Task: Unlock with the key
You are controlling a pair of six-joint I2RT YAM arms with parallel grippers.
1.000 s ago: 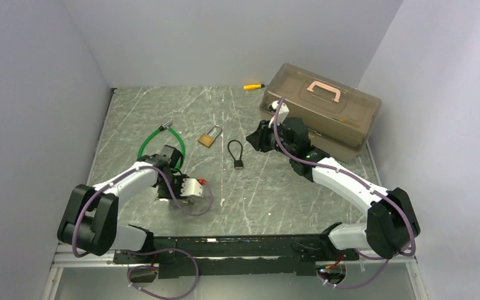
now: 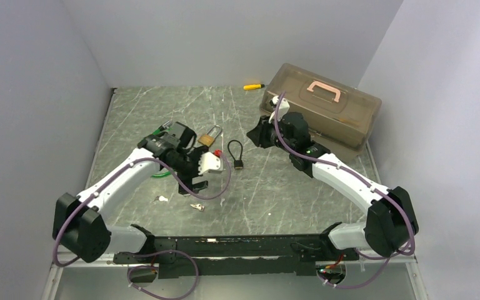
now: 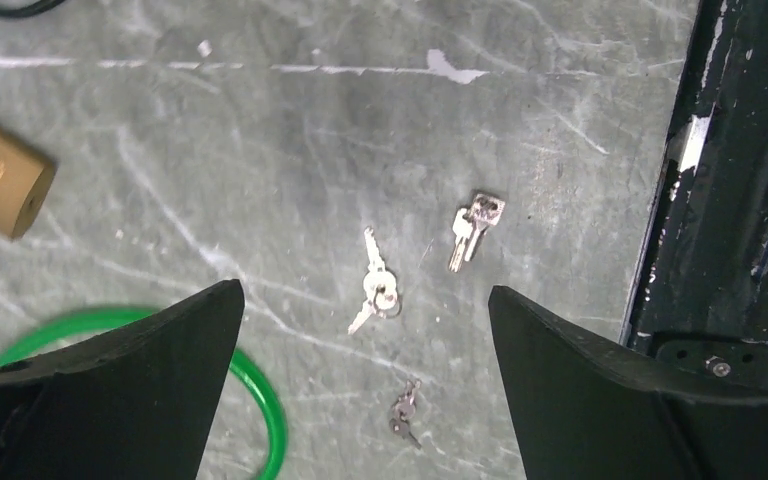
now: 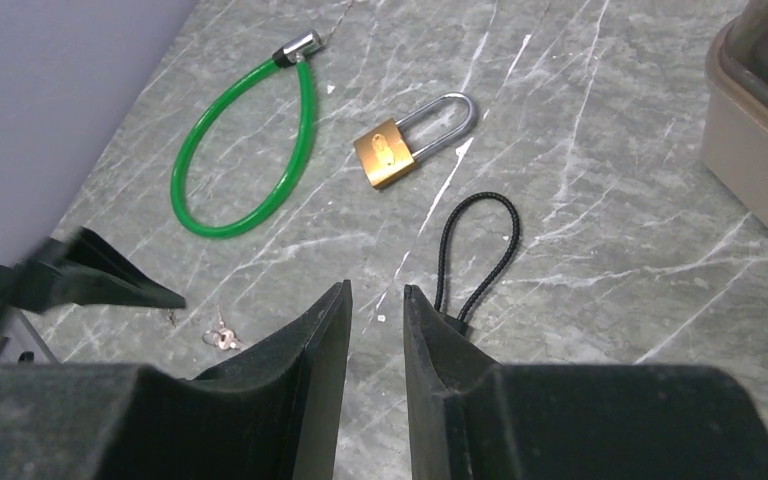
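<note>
Three small sets of keys lie on the marble table. In the left wrist view one pair of keys (image 3: 380,288) is centred, a second set (image 3: 476,228) lies to its right and a third, darker set (image 3: 404,412) is lower. My left gripper hangs above them, wide open and empty. A brass padlock (image 4: 384,155) with a long steel shackle lies flat, its shackle closed as far as I can see. Beside it are a black cable lock (image 2: 238,156) and a green loop lock (image 4: 242,222). My right gripper hovers partly open, nothing between its fingers.
A brown translucent toolbox (image 2: 325,103) with a pink handle fills the back right, behind the right arm. A yellow-handled tool (image 2: 253,87) lies at the back edge. The front right of the table is bare.
My left gripper has lifted and moved toward the padlock. The keys below it have come into view. The right arm has hardly shifted.
</note>
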